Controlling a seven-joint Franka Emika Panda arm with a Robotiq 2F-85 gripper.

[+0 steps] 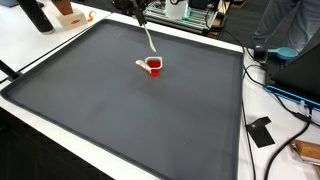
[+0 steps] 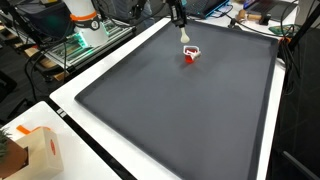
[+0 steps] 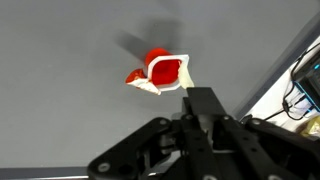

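A small red cup with a white rim (image 1: 154, 63) stands on the dark grey board; its red inside shows in the wrist view. Close against its side lies a pale piece (image 3: 143, 83) with a reddish end, too small to name for sure. My gripper (image 2: 181, 20) is shut on a thin pale spoon-like utensil (image 1: 150, 39), which hangs downward. In the wrist view the utensil's pale end (image 3: 185, 76) overlaps the cup's rim; in the exterior views it stays above and behind the cup, apart from it.
The grey board (image 1: 110, 105) is otherwise bare, with wide free room around the cup. Cables and a dark device (image 1: 298, 75) are along the right side. A white and orange box (image 2: 42, 155) sits off the board at the near left in exterior view 2.
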